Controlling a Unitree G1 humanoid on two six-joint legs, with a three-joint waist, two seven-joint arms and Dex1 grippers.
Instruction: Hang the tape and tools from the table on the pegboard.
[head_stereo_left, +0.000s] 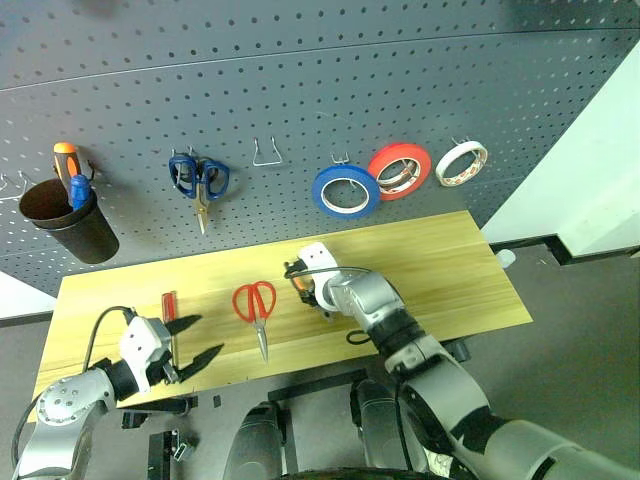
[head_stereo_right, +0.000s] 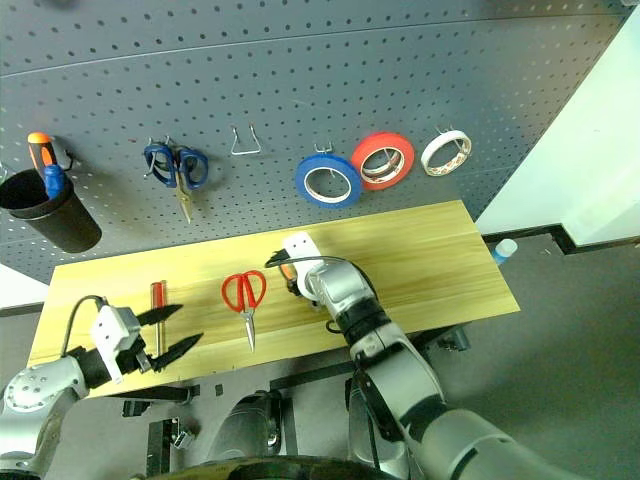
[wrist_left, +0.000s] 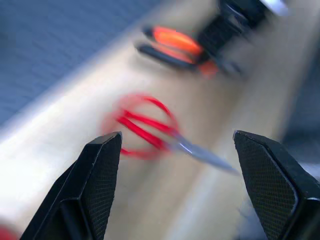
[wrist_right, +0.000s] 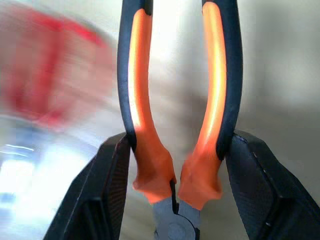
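Note:
Orange-and-black pliers (wrist_right: 145, 145) are squeezed between the fingers of my right gripper, pressed at both handles with the metal head toward the bottom of the right wrist view. Red-handled scissors (head_stereo_left: 256, 306) lie mid-table, left of that gripper. A red screwdriver (head_stereo_left: 169, 308) rests on the table's left part. Over the front left my left gripper stands open, nothing between its fingers; in the head views it is close to the screwdriver. Blue tape (head_stereo_left: 346, 192), red tape (head_stereo_left: 400, 171) and white tape (head_stereo_left: 462, 163) hang on the pegboard.
Blue scissors (head_stereo_left: 200, 182) hang on the pegboard (head_stereo_left: 300, 90), beside an empty wire hook (head_stereo_left: 267, 153). A black cup (head_stereo_left: 75, 225) at the left holds an orange-topped tool and a blue one. The table's right part (head_stereo_left: 450, 270) is clear.

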